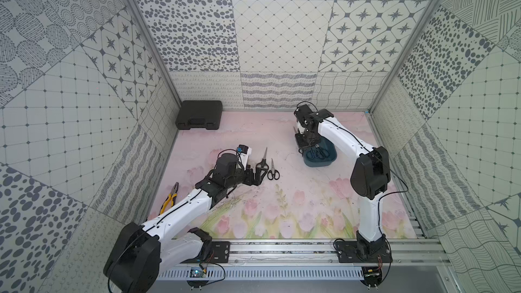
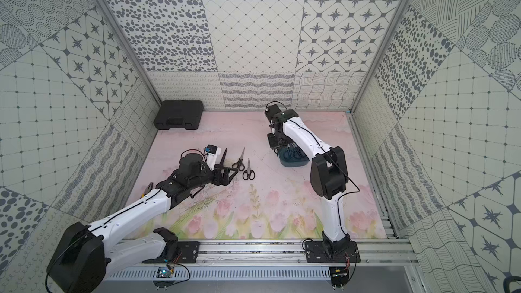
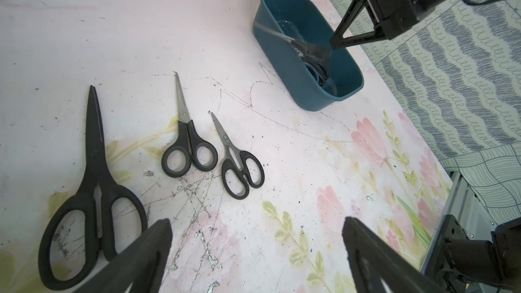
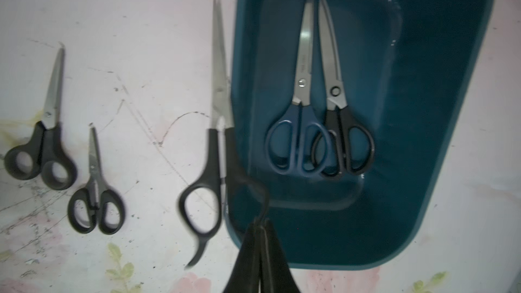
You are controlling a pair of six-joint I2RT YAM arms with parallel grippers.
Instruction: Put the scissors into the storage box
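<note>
My right gripper is over the left rim of the teal storage box (image 4: 434,184), at large scissors (image 4: 219,103) that hang blurred along that rim; its fingertips look close together. Inside lie blue-handled (image 4: 304,130) and black-handled scissors (image 4: 355,146). On the table lie big black scissors (image 3: 95,162), medium scissors (image 3: 184,135) and small scissors (image 3: 233,162). My left gripper stands open above the table near them, nothing between its fingers.
A black case (image 1: 198,114) sits at the back left. Yellow-handled pliers (image 1: 168,199) lie at the left front. The front middle of the table is clear.
</note>
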